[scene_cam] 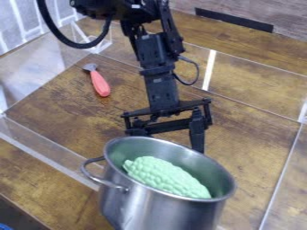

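Observation:
A large steel pot [150,211] with a side handle fills the lower middle of the camera view, a pale green corn cob [166,177] lying inside it. The black gripper [166,135] is just behind the pot's back rim, open, with no object seen between its fingers; its lower parts are partly hidden by the pot.
A red-handled utensil [99,82] lies at left on the wooden surface [252,108]. Clear panels edge the left side. The wood to the right is bare, crossed by pale lines.

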